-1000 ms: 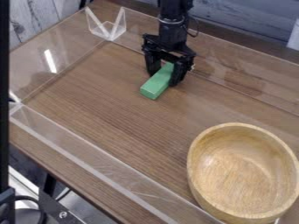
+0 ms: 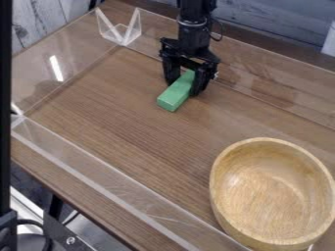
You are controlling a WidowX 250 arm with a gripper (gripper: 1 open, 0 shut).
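Note:
A green rectangular object lies on the wooden surface at the upper middle, tilted diagonally. The black arm reaches down from the top, and its gripper is over the upper end of the green object, covering part of it. The dark fingers overlap one another in this view, so whether they are shut on the object cannot be told.
A large round tan bowl fills the lower right. A clear, angular plastic piece stands at the top left. The middle and left of the wooden surface are mostly free.
The scene looks the same.

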